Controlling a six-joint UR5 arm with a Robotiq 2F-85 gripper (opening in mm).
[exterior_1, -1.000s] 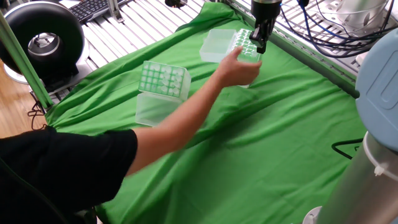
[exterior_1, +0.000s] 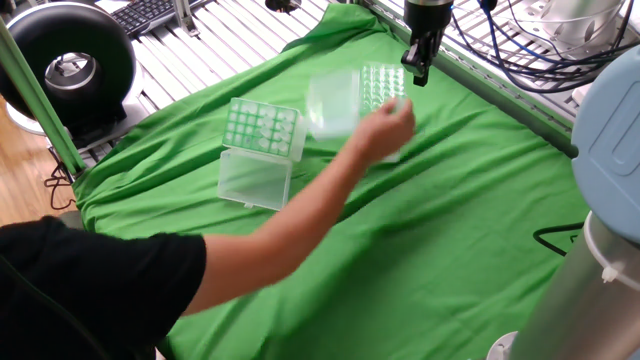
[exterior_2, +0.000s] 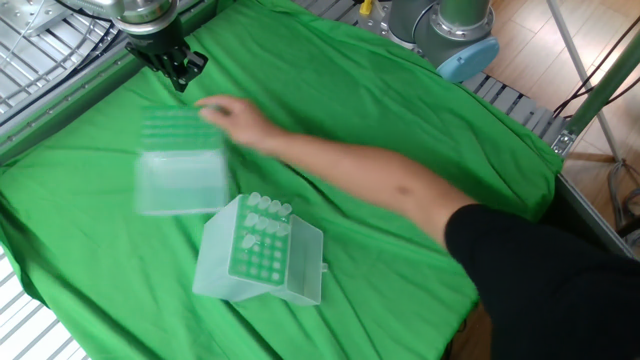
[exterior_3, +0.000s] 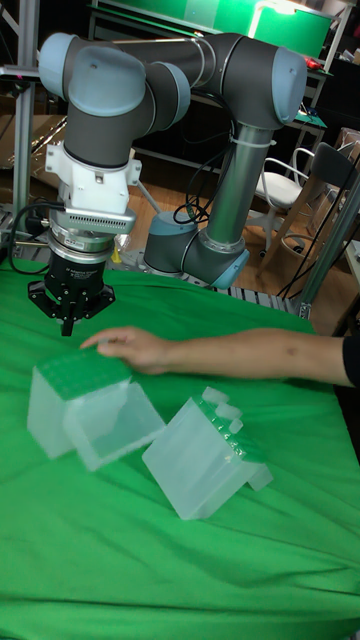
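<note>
My gripper (exterior_1: 416, 76) hangs, black, near the table's far edge. No object shows at its fingertips, but how far apart they stand cannot be made out. In exterior view 2, a blurred clear box with a green tube rack (exterior_2: 185, 130) lies below the gripper (exterior_2: 190, 75), apart from it. A person's hand (exterior_2: 235, 118) is at that rack's edge, and its open lid (exterior_2: 182, 182) extends from it. The second box carries a green rack (exterior_1: 262, 125) with several clear-capped tubes on one side and empty holes on the other; its lid (exterior_1: 255, 180) lies open beside it.
A person's bare forearm (exterior_1: 290, 225) reaches across the green cloth (exterior_1: 420, 230), blocking the middle. The cloth is wrinkled, with free room at the front right. Cables (exterior_1: 520, 75) and a metal rail run along the back edge.
The hand-held box has moved left and slightly nearer. The other box and my gripper have kept their places.
</note>
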